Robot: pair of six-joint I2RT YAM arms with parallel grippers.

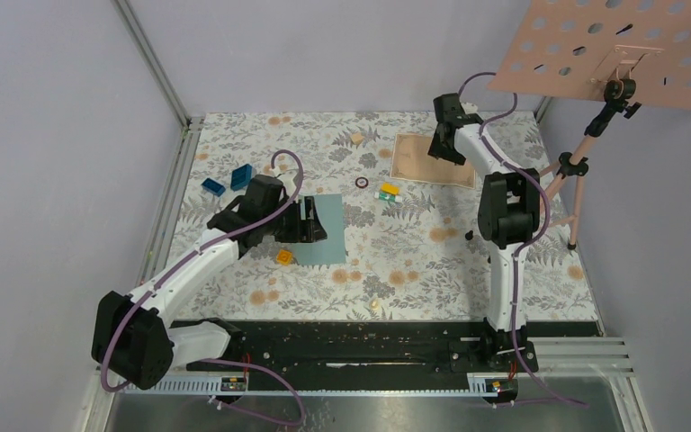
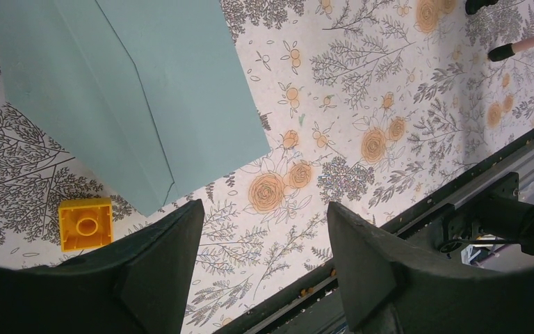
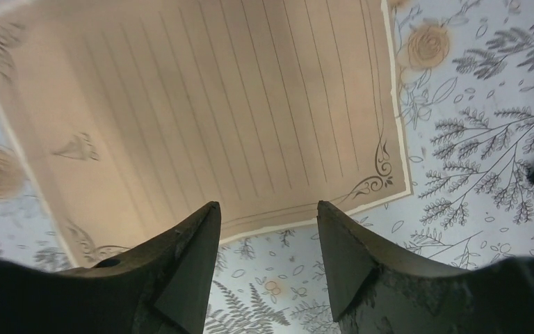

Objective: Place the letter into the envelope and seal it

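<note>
The tan lined letter [image 1: 418, 162] lies flat at the back right of the table. Over its right part hovers my right gripper [image 1: 444, 158]. In the right wrist view the letter [image 3: 243, 132] spreads beyond my right gripper's fingertips [image 3: 205, 226], which stand apart with nothing between them. A blue-grey envelope [image 1: 329, 225] lies left of centre, its right part showing beside my left gripper [image 1: 309, 231]. From the left wrist the envelope [image 2: 201, 97] shows a folded edge running along it. My left gripper is open and empty above the table.
A yellow-orange block [image 2: 85, 224] sits close to the envelope's near corner. Two blue boxes [image 1: 241, 176] stand to the left. A tape ring [image 1: 362, 183] and a glue stick [image 1: 389, 196] lie mid-table. At the right stands a tripod [image 1: 582, 148]. The front centre is mostly clear.
</note>
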